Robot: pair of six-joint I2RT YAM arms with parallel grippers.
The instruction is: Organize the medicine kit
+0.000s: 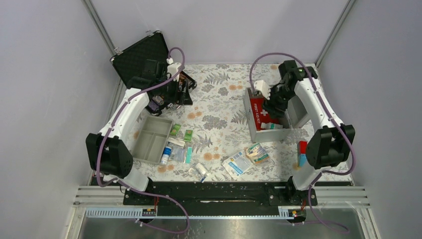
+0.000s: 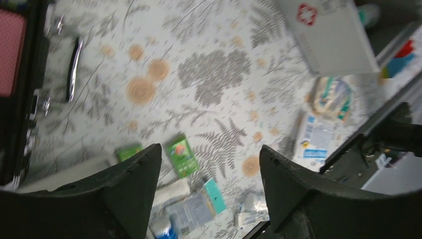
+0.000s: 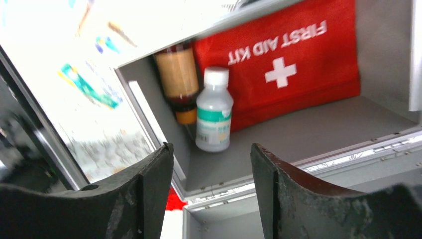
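My right gripper is open and empty over the grey box [image 1: 252,130]. Inside, a red first aid pouch [image 3: 298,64], a white bottle [image 3: 213,134] and a brown bottle [image 3: 175,72] are visible. My left gripper stands open above the table, beside the black case [image 1: 132,55]. The divided grey tray [image 1: 148,144] lies at front left, with small green packets [image 2: 182,157], a white bottle [image 1: 166,154] with a blue label and clear bags beside it.
Two flat packs [image 1: 237,164] lie at front middle, a small white tube [image 1: 200,172] left of them. A red-blue item [image 1: 301,152] is right of the box. The table's middle and back are clear.
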